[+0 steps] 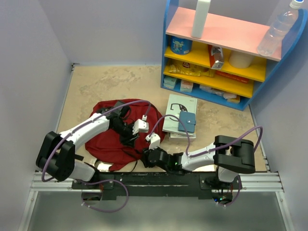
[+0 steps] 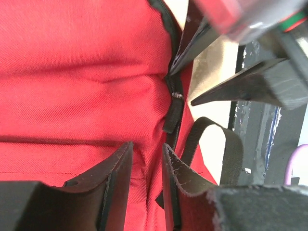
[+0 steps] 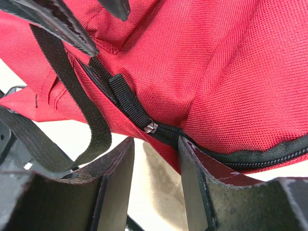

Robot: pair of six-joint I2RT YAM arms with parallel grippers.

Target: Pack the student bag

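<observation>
A red fabric bag [image 1: 103, 147] with black straps and a zipper lies on the table. My left gripper [image 1: 129, 141] is over its middle; in the left wrist view, its fingers [image 2: 110, 187] stand slightly apart above red cloth. My right gripper [image 1: 147, 160] is at the bag's front right edge. In the right wrist view, its fingers [image 3: 202, 192] are apart beside the zipper [image 3: 150, 126] and its pull tab; whether cloth lies between the tips is unclear. The other gripper's dark fingers appear at the top of each wrist view.
A stack of books [image 1: 174, 106] with a blue notebook [image 1: 187, 122] lies right of the bag. A shelf unit [image 1: 226, 26] with bottles and packets stands behind. The table is clear at back left.
</observation>
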